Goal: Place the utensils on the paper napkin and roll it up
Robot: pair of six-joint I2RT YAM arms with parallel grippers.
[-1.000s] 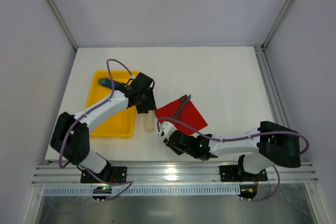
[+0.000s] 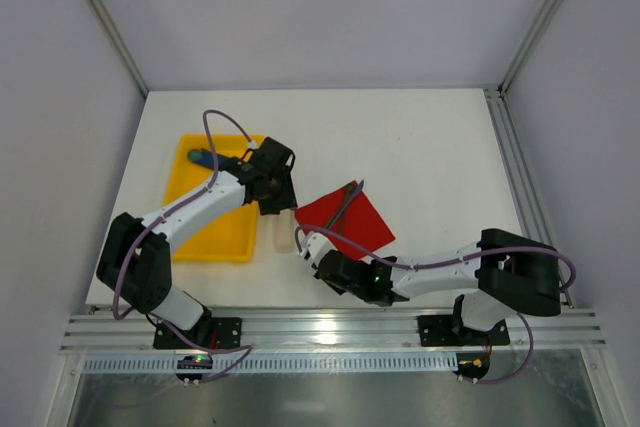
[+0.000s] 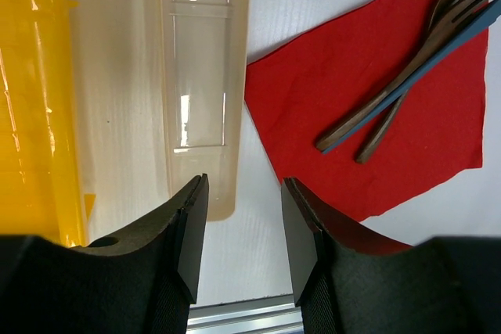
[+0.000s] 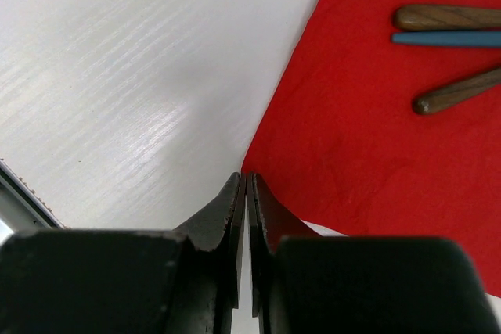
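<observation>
A red napkin (image 2: pixel 366 227) lies on the white table, with a dark wooden fork (image 3: pixel 399 76), a wooden spoon (image 3: pixel 372 138) and a blue knife (image 3: pixel 454 46) laid diagonally across it. My left gripper hangs open over the clear tray beside the napkin's left corner, nothing between its fingers. My right gripper is low at a corner of the napkin, fingertips together at the red edge; whether cloth is between them is unclear.
A yellow bin (image 2: pixel 210 247) with blue items stands at the left. A clear narrow tray (image 3: pixel 200 76) lies between it and the napkin. The back and right of the table are free.
The right arm has shifted slightly at the napkin's near side. The left arm and the utensils look unchanged.
</observation>
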